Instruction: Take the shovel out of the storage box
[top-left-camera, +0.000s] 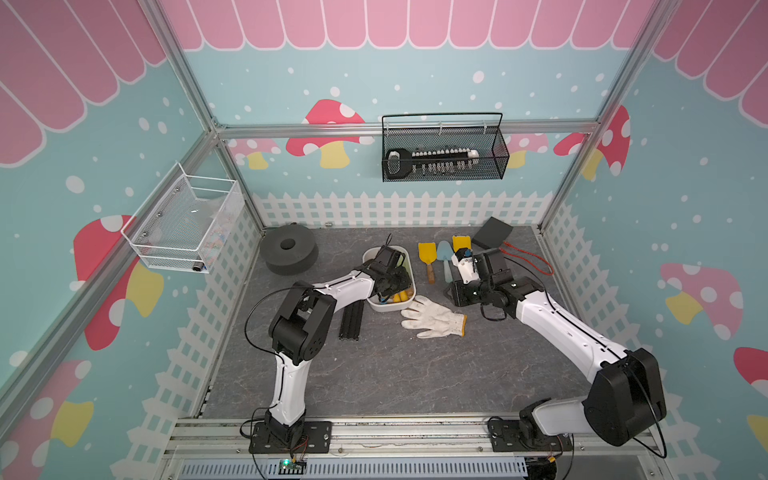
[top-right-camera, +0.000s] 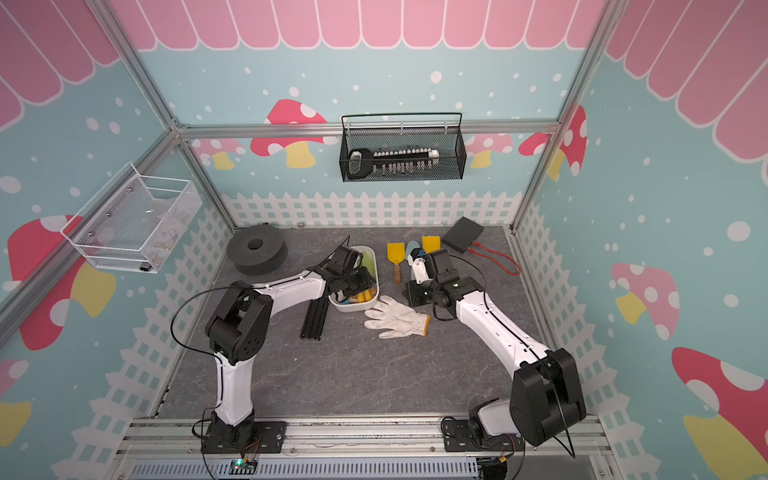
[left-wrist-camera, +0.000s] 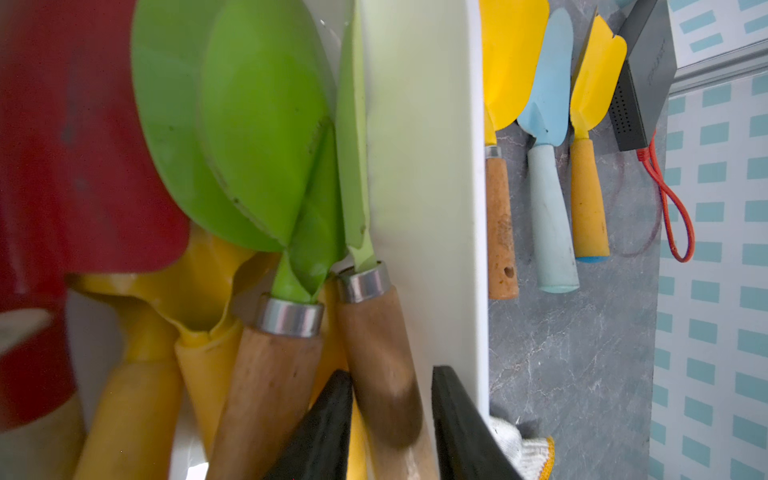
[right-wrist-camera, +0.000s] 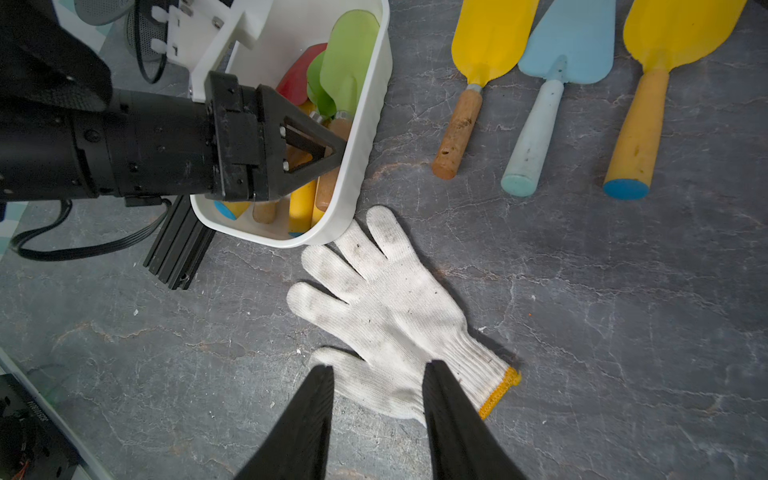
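The white storage box (right-wrist-camera: 366, 136) holds several shovels: green ones with wooden handles, a red one (left-wrist-camera: 104, 160) and yellow ones (left-wrist-camera: 128, 416). My left gripper is down in the box, its open fingers on either side of the wooden handle (left-wrist-camera: 376, 336) of the green shovel (left-wrist-camera: 352, 160) nearest the inner wall; whether they touch it I cannot tell. My right gripper hangs open above the white glove (right-wrist-camera: 384, 312), outside the box, with nothing between its fingers.
Yellow and light blue shovels (right-wrist-camera: 544, 120) lie right of the box. A grey foam ring (top-left-camera: 289, 248), black bars (top-left-camera: 350, 320) and a dark block with a red cord (top-left-camera: 492, 232) lie around. The front of the table is clear.
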